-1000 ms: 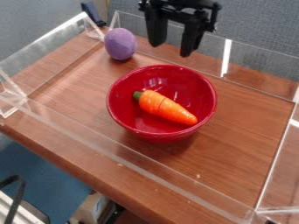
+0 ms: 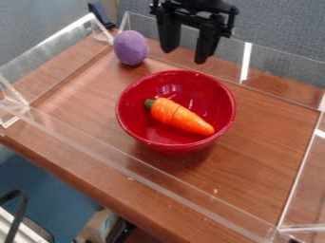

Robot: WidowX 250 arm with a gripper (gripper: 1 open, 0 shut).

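An orange toy carrot (image 2: pixel 181 118) with a green top lies inside a red bowl (image 2: pixel 207 90) in the middle of the wooden table. My black gripper (image 2: pixel 188 46) hangs at the top of the view, above and behind the bowl, open, with nothing visible between its two fingers. A purple egg-shaped object (image 2: pixel 131 47) sits on the table to the left of the gripper, behind and left of the bowl.
Low clear plastic walls border the wooden table (image 2: pixel 89 114) on several sides. Bare tabletop shows left and right of the bowl. Below the table's front-left edge are a blue floor and some clutter.
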